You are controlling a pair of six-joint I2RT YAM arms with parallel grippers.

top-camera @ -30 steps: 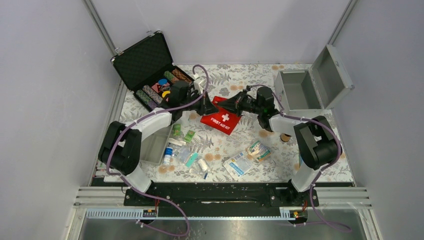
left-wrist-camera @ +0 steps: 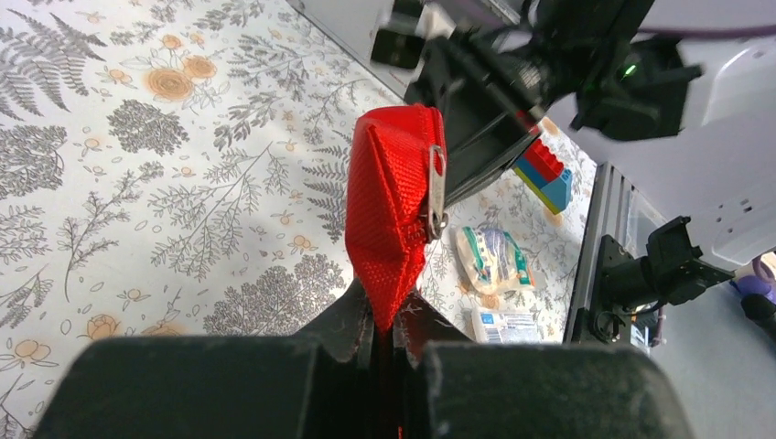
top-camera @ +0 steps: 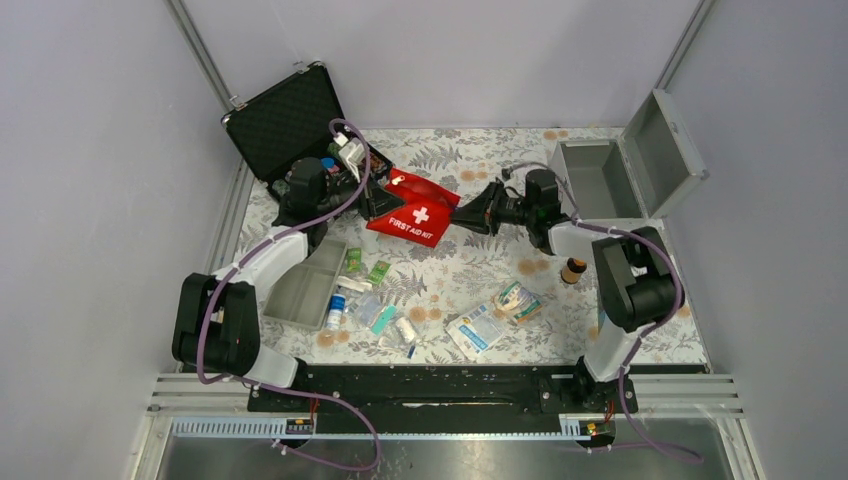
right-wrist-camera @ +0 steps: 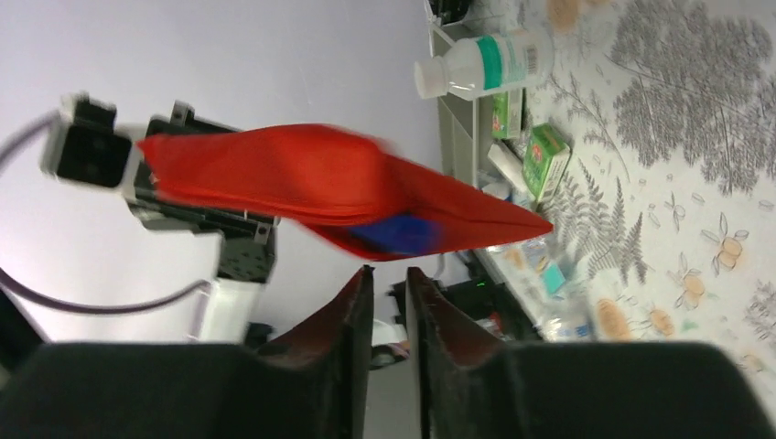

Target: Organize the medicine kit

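Note:
A red FIRST AID KIT pouch (top-camera: 415, 215) hangs between the two grippers over the middle of the table. My left gripper (top-camera: 385, 201) is shut on its edge; in the left wrist view the red fabric (left-wrist-camera: 393, 201), with a zip pull, rises from between the fingertips. My right gripper (top-camera: 462, 214) is at the pouch's other side. In the right wrist view its fingers stand close together with a narrow gap, just below the blurred pouch (right-wrist-camera: 339, 183), and I cannot tell that anything is between them.
A grey tray (top-camera: 295, 290), small green boxes (top-camera: 378, 271), bottles and packets (top-camera: 475, 330) lie at the left and front. A black case (top-camera: 275, 120) stands open at the back left, an open grey box (top-camera: 595, 180) at the back right, a brown bottle (top-camera: 573, 271) at the right.
My left gripper has moved left with the pouch, which has shifted left and spread out. The right gripper moved slightly right and is now at the pouch's right edge.

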